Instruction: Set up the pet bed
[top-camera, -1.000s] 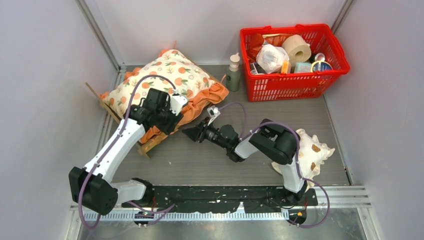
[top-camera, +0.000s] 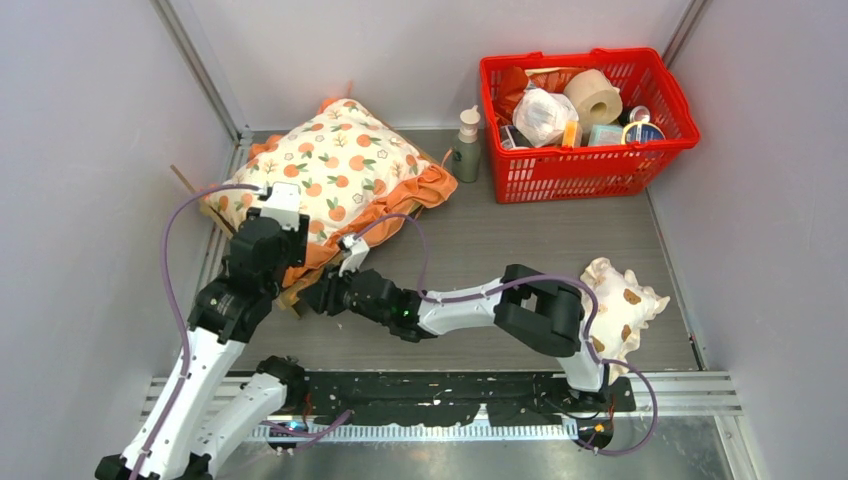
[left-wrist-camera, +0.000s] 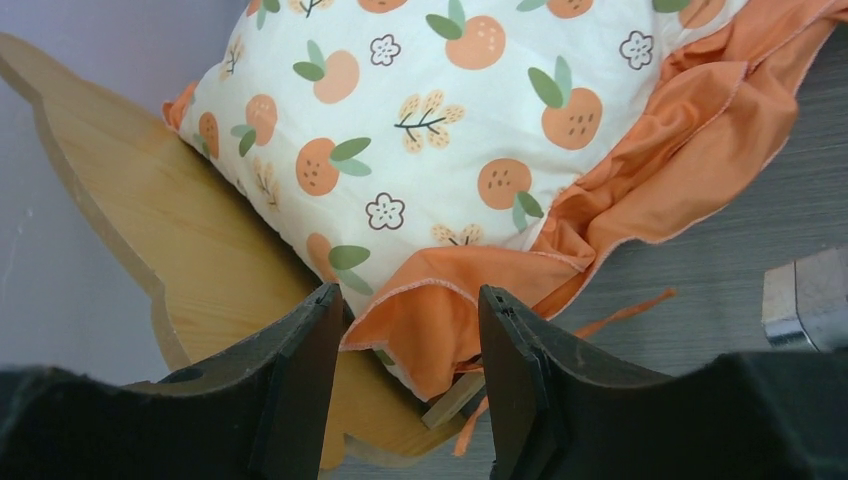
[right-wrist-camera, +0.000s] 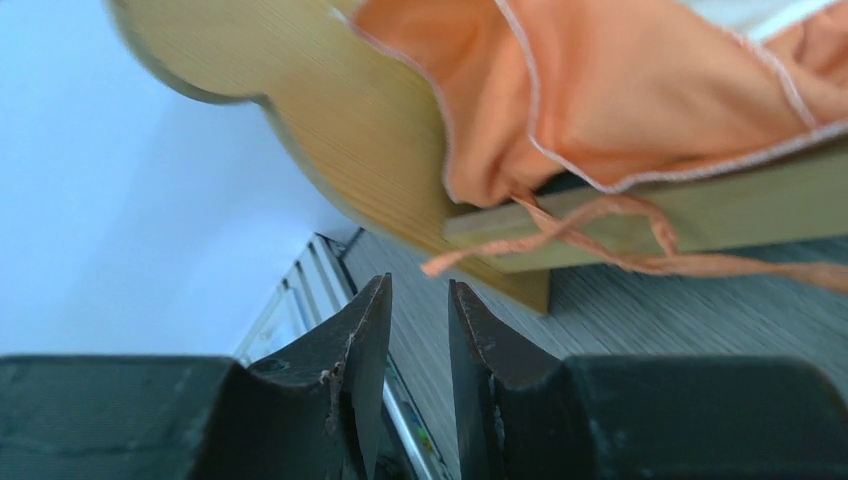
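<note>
An orange-print cushion (top-camera: 340, 160) with an orange fabric edge (left-wrist-camera: 680, 170) lies on the wooden pet bed frame (right-wrist-camera: 700, 215), whose curved end board (left-wrist-camera: 200, 270) shows at left. Loose orange ties (right-wrist-camera: 680, 262) hang over the rail. My left gripper is open above the cushion's front-left corner, nothing visibly held. My right gripper is low in front of that corner, facing the rail and tie, its fingertips partly open with nothing seen between them.
A red basket of goods (top-camera: 590, 175) stands at back right, a pump bottle (top-camera: 466, 155) beside the bed, and a spotted small cushion (top-camera: 630, 310) at right. Bare floor lies in the middle.
My left arm has moved leftward over the bed. My right gripper has moved left and toward the front, to the bed's front-left corner.
</note>
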